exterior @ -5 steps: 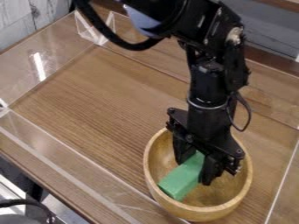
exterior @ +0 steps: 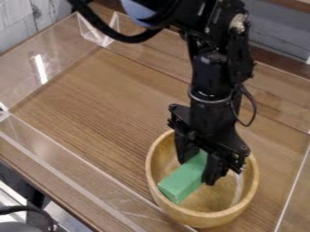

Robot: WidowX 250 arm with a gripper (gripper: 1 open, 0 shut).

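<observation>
My black gripper (exterior: 204, 145) reaches down into a round yellow bowl (exterior: 213, 210) at the lower right of the camera view. It is shut on a green block (exterior: 182, 182), which is tilted inside the bowl. The far end of the block and part of the bowl are hidden behind the fingers.
The wooden table (exterior: 85, 100) is bare to the left and behind the arm. A clear plastic piece (exterior: 97, 27) stands at the back left. A dark cable lies at the lower left corner.
The gripper and green block have risen slightly. The bowl has shifted a little to the left.
</observation>
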